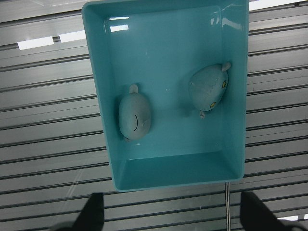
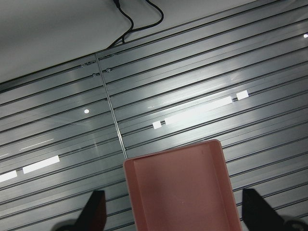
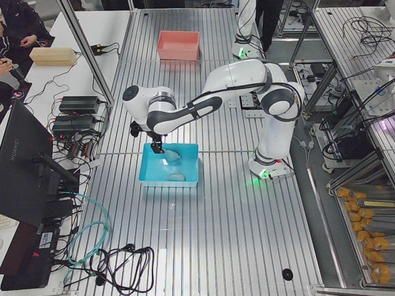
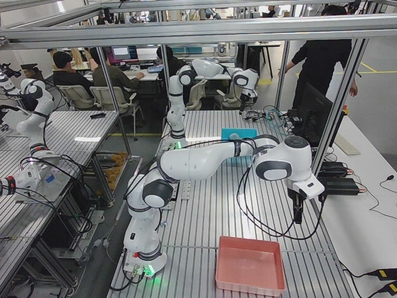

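In the left wrist view a teal bin (image 1: 163,57) holds two soft pale blue-grey plush toys: an oval one (image 1: 134,115) lying on one side, another with yellow markings (image 1: 208,86) on the other. My left gripper hangs above that bin, its fingers wide open and empty. In the right wrist view an empty pink bin (image 2: 178,187) lies below my right gripper, which is also open with nothing between its fingers.
The slatted metal table (image 3: 222,222) is mostly clear. Coiled black cables (image 3: 129,271) lie at the lower left, beside a monitor (image 3: 21,185) and power units on the white side table.
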